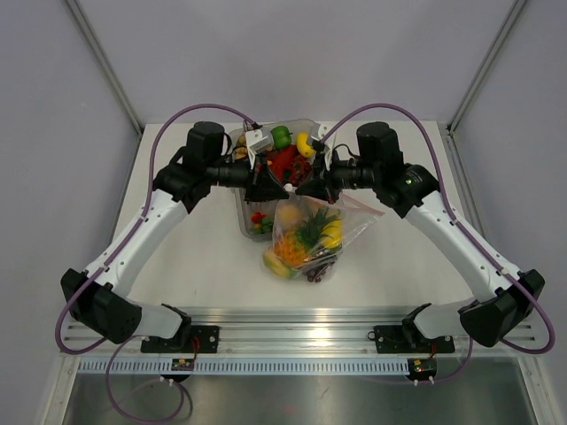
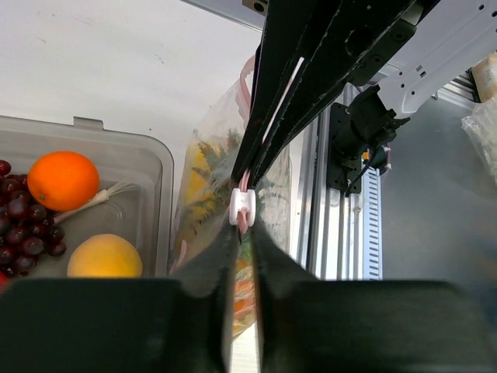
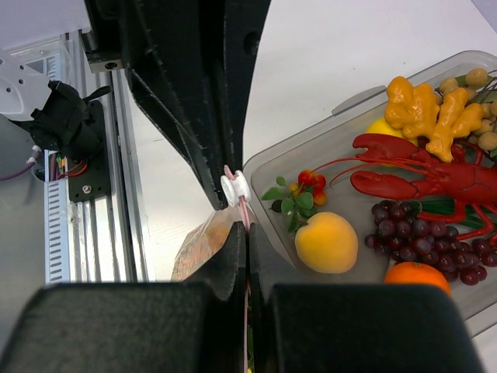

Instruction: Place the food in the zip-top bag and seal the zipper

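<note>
The clear zip bag (image 1: pixel 306 243), with food inside, lies in front of the grey bin. Its pink zip edge (image 2: pixel 245 180) carries a white slider (image 2: pixel 242 206). My right gripper is shut on that zip edge, just beside the slider; the pink strip runs between its fingers. From the other side comes my left gripper, its fingertips right at the slider with a narrow gap between them. In the right wrist view the slider (image 3: pixel 235 189) sits at the left gripper's fingertips. How firmly they touch it cannot be told.
A grey bin (image 1: pixel 244 212) behind the bag holds a red lobster (image 3: pixel 411 175), grapes (image 3: pixel 423 241), a peach (image 3: pixel 326 242) and other food. Both arms meet close together above the bag's mouth. Bare table lies to either side.
</note>
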